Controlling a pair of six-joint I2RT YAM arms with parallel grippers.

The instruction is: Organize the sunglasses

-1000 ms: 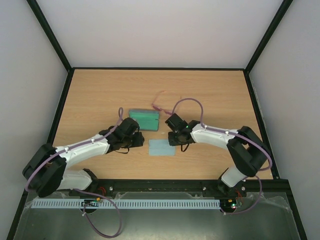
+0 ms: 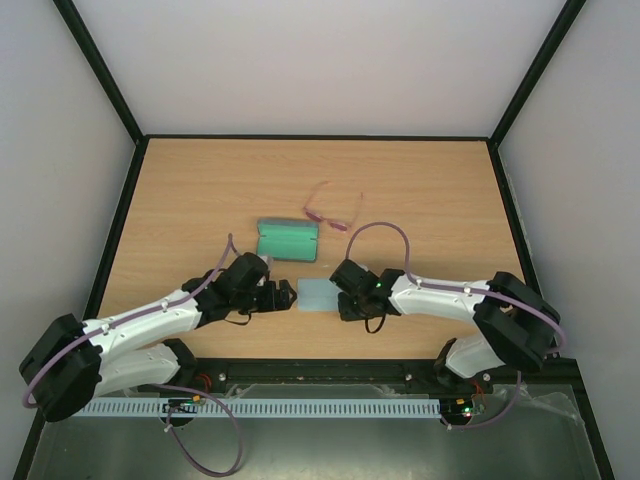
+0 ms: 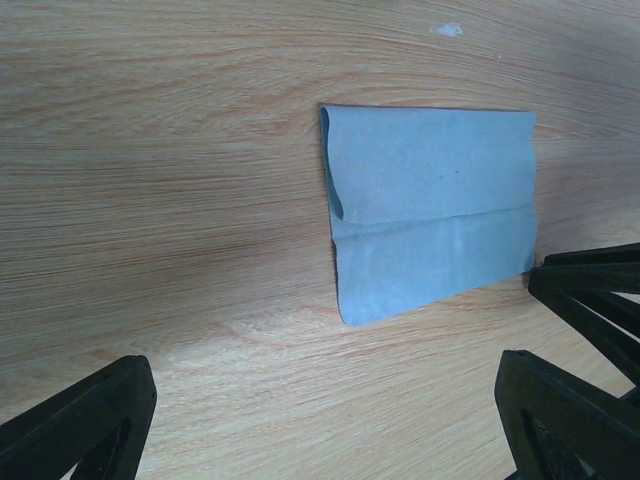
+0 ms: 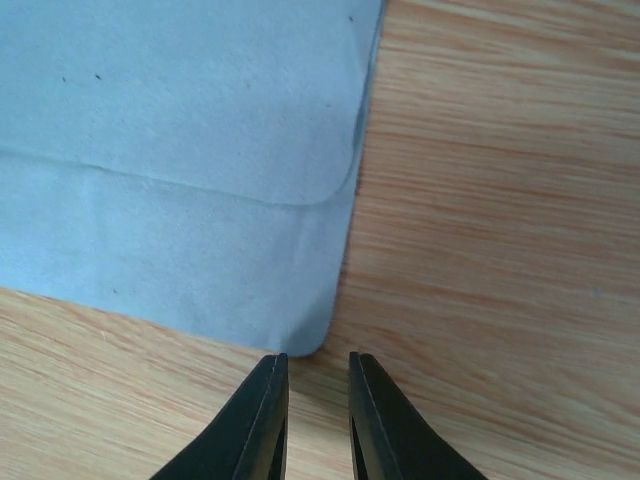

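A folded light-blue cloth point(image 2: 317, 294) lies flat on the table between my two grippers. In the left wrist view, my left gripper is wide open with only bare wood between its fingers; the cloth is beyond them. My right gripper has its fingers a little apart, tips close to the cloth's near corner; whether they touch it I cannot tell. Pink-framed glasses point(image 2: 338, 225) lie farther back with their temples spread. Left of them is an open green case point(image 2: 288, 240).
Bare wooden table point(image 2: 430, 200) extends behind and to the right of the glasses. Both arms come in from the front corners, and the grippers are close together around the cloth. Dark rails and pale walls border the table.
My left gripper's fingers have spread, and it has shifted slightly toward the table's front. The right gripper moved frontward to the cloth's corner. Cloth, glasses and case stayed put.
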